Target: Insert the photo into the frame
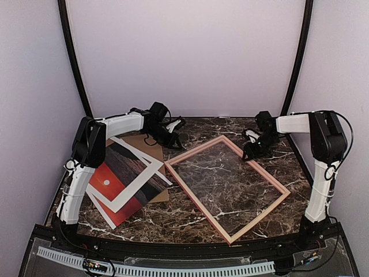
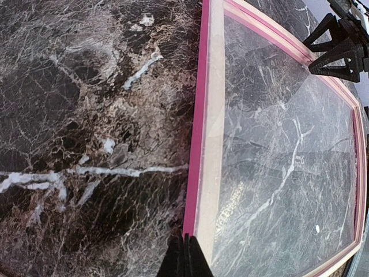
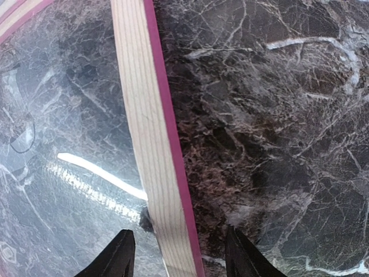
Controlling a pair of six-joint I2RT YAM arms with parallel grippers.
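The pale wooden frame (image 1: 259,218) with pink edges and a clear pane lies tilted on the right half of the dark marble table. My left gripper is shut, nothing visible between its fingers, above the frame's upper-left corner area. My right gripper is open over the frame's right side, its fingertips either side of that wooden strip. The photo (image 1: 108,182), red with a pale disc, lies at left among white mats, partly under my left arm.
A brown backing board (image 1: 158,197) lies under the photo and mats (image 1: 121,202). Bare marble shows along the front and behind the frame. Walls stand at the back and both sides.
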